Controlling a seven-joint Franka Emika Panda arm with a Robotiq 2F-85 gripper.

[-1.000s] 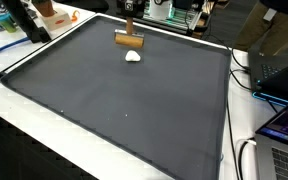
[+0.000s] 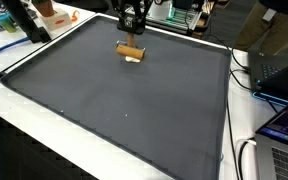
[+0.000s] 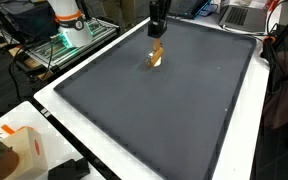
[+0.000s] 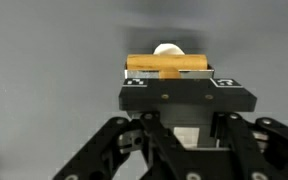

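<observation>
A T-shaped wooden mallet hangs upside down from my gripper (image 2: 131,31), its crosswise head (image 2: 130,52) lowest and its short handle (image 3: 157,45) rising between the fingers. My gripper is shut on that handle. Just under the head, or barely beside it, lies a small white round piece (image 2: 132,59) on the dark mat. From the wrist, the white piece (image 4: 168,48) shows only in part, beyond the wooden head (image 4: 167,62). Whether the head touches it I cannot tell.
The dark grey mat (image 2: 114,95) is otherwise bare, with wide free room toward the front. Laptops (image 2: 282,140) and cables stand beyond the table's right edge. At the back left are bottles and coloured items (image 2: 52,18).
The mallet has come toward the front of the mat in exterior view 1, from behind the white piece to right at it, now partly covering it. The white piece has not visibly moved.
</observation>
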